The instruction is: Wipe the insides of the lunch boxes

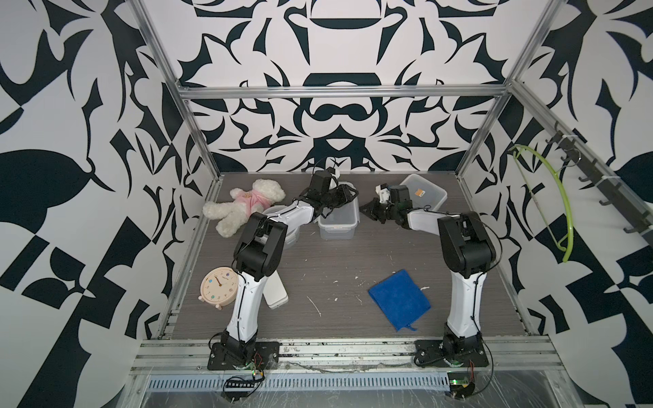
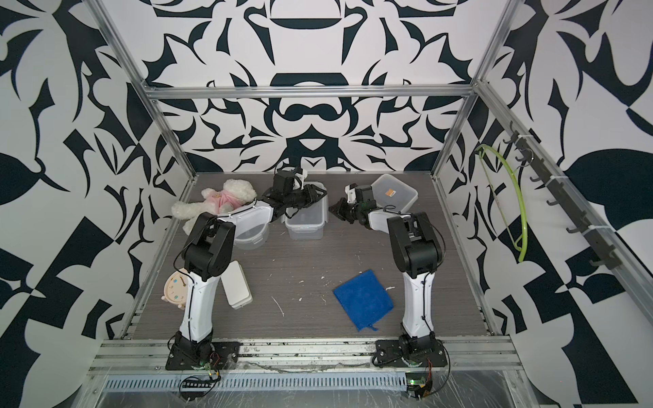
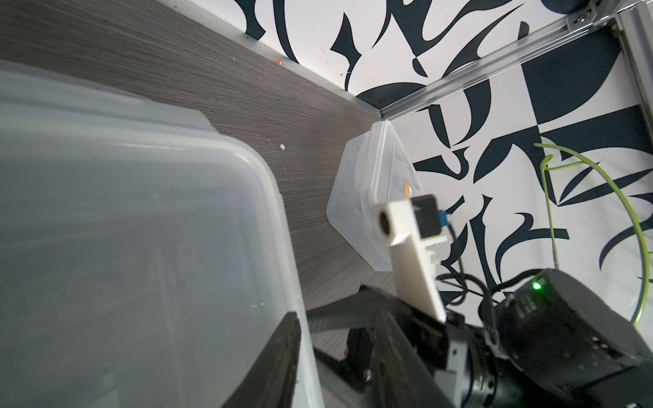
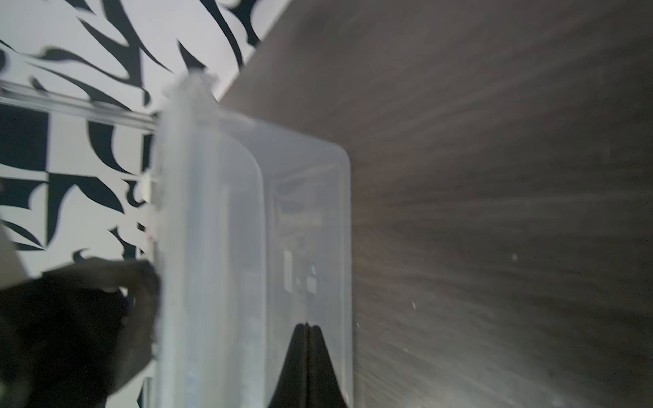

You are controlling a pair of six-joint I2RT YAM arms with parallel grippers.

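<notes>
The middle lunch box (image 1: 338, 230), translucent with its pale lid on, sits at the back centre. Over its lid (image 3: 156, 224) my left gripper stands open, one finger above the lid and the other beyond the edge. My right gripper is at the box's right side, its fingertips pressed together with nothing between them. The lid's rim and latch side (image 4: 183, 272) lie left of those fingers in the right wrist view. A lunch box (image 2: 251, 238) is partly hidden under the left arm. Another lunch box (image 1: 425, 191) stands back right. A blue cloth (image 1: 400, 299) lies front right.
A white teddy bear (image 1: 248, 204) lies at the back left. Near the left arm are a round clock (image 1: 219, 285) and a white case (image 1: 274, 291). Small scraps dot the central table (image 1: 326, 278), which is otherwise clear.
</notes>
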